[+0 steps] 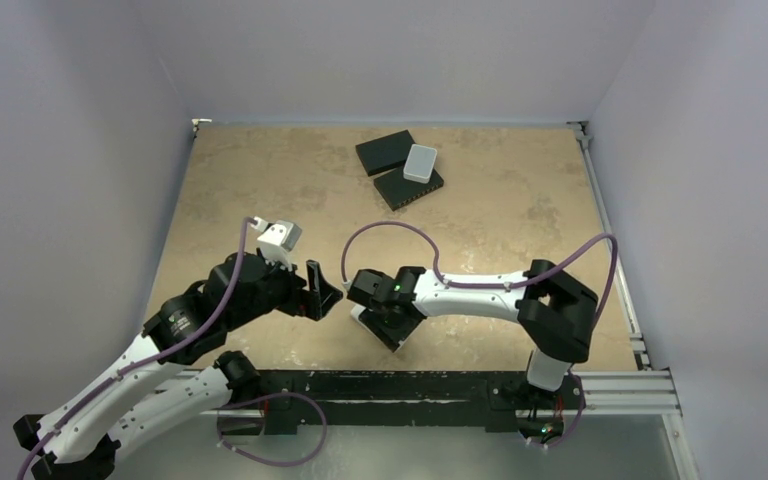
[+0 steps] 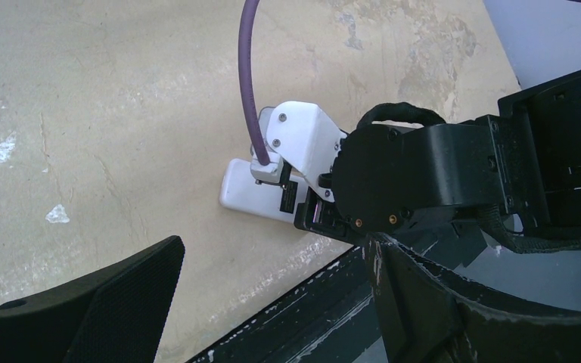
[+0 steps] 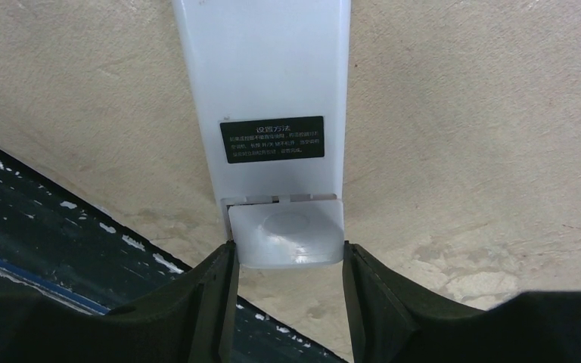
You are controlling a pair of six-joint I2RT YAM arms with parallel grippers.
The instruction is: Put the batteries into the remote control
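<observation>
A white remote control [image 3: 272, 83] lies back side up on the table, its dark label [image 3: 272, 139] facing me in the right wrist view. At its lower end sits the battery cover [image 3: 287, 233], slightly lifted and askew, with a narrow gap along its upper edge. My right gripper is shut on the cover's sides, one fingertip at each edge. From above, the right arm hides most of the remote [image 1: 358, 312]. To the left of it, my left gripper stands open with nothing between its fingers. No batteries show.
Two black boxes [image 1: 385, 152] lie at the back, a small grey-white box [image 1: 420, 163] resting on one. Close to the remote runs the table's dark front edge [image 3: 76, 227]. Bare tabletop [image 1: 520, 210] spreads to the right and left rear.
</observation>
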